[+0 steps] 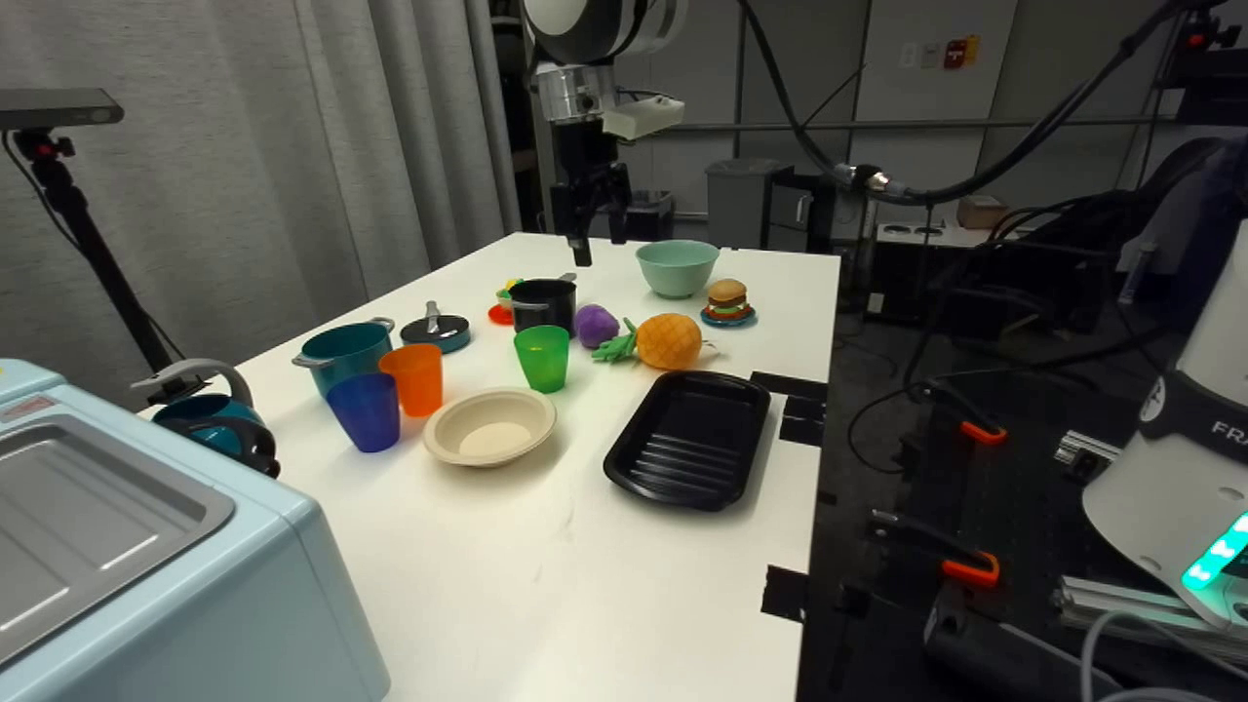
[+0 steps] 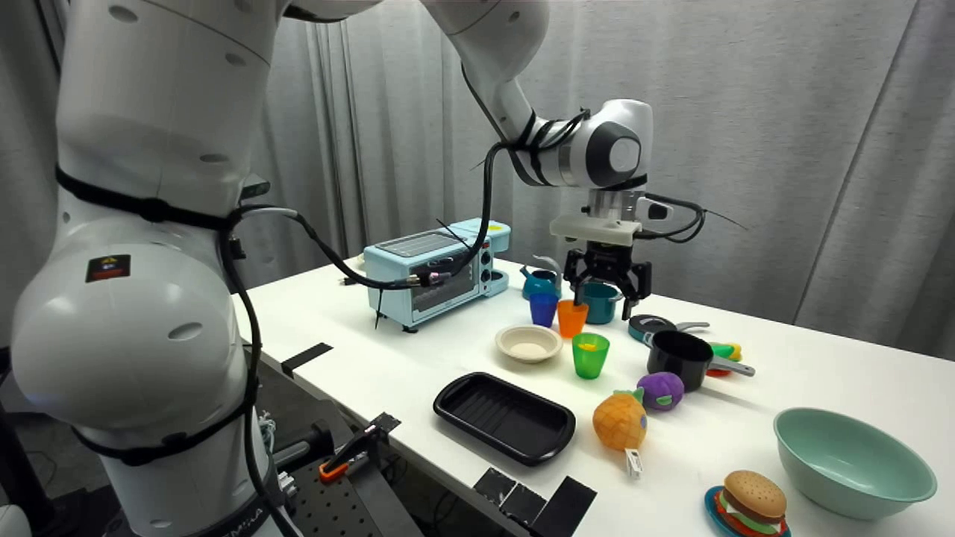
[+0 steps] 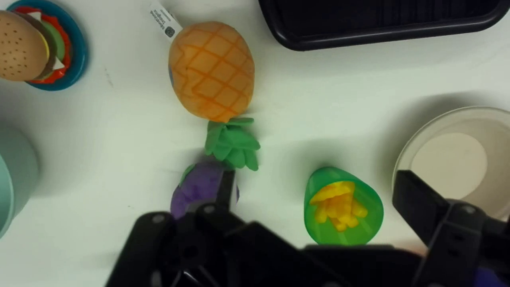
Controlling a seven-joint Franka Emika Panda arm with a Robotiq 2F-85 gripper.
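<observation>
My gripper hangs open above the table with nothing between its fingers; in the second exterior view the gripper is well clear of the surface. Below the gap, in the wrist view, stands a green cup with yellow pieces inside. The left finger partly covers a purple plush toy. By the right finger lies a beige bowl. An orange pineapple toy with green leaves rests farther up, touching or close to the purple one. A black tray lies near the table's front edge.
Blue and orange cups, a teal pot, a lidded pan and a black pot crowd the curtain side. A mint bowl, burger and toaster oven stand around. Table before the oven is clear.
</observation>
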